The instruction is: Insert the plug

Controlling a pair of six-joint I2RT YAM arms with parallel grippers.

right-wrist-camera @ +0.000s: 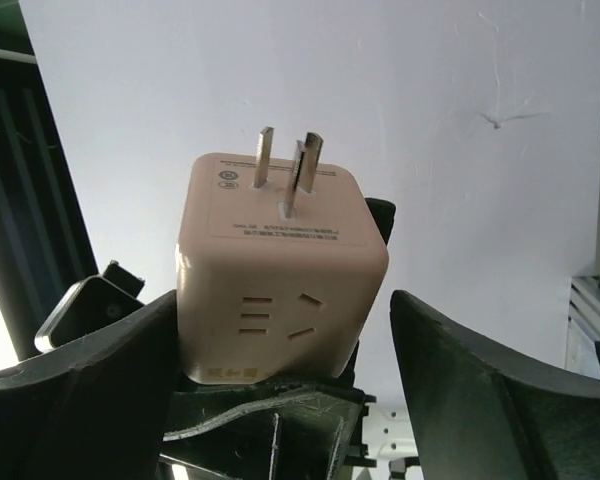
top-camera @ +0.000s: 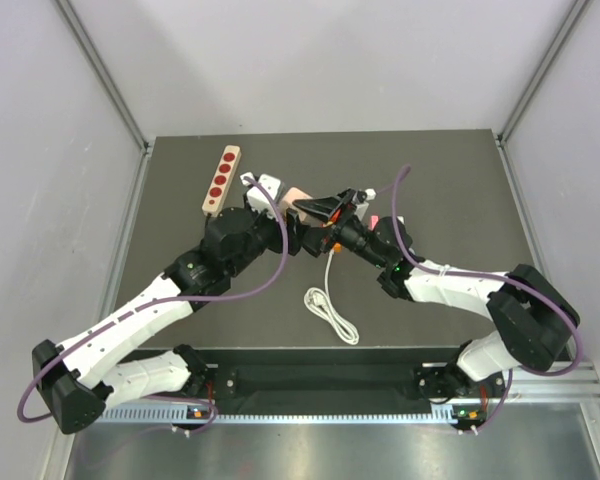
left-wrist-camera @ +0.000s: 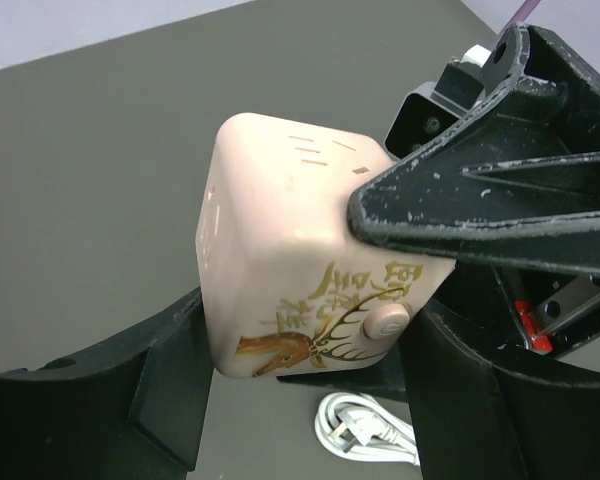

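A pale pink cube plug adapter (top-camera: 296, 198) with metal prongs is held up in the middle, between both grippers. In the left wrist view the adapter (left-wrist-camera: 300, 240) sits between my left gripper's fingers, a black finger of the right gripper across its upper right. In the right wrist view its prongs point up, and the adapter (right-wrist-camera: 275, 280) is between the right gripper's fingers (right-wrist-camera: 480, 390), with a visible gap at the right finger. Whether either gripper grips it firmly is unclear.
A long power strip (top-camera: 221, 180) with red sockets lies at the back left. A coiled white cable (top-camera: 330, 320) lies below the arms, leading to an orange block (top-camera: 335, 246) partly hidden by the right gripper. The mat is otherwise mostly clear.
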